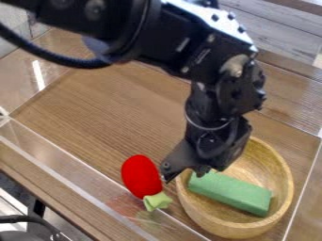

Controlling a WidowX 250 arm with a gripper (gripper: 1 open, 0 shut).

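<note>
A red object with a pale green end (143, 177) lies on the wooden table, left of a wooden bowl (280, 215). In the bowl rests a green block (232, 192). My gripper (176, 166) is low, tilted toward the red object, its tip between that object and the bowl's near-left rim. It looks shut, with nothing visible held in it.
The wooden table (101, 108) is clear behind and left of the red object. A ledge with a clear edge runs along the near left, with dark cables beyond it. A pale wall stands at the back.
</note>
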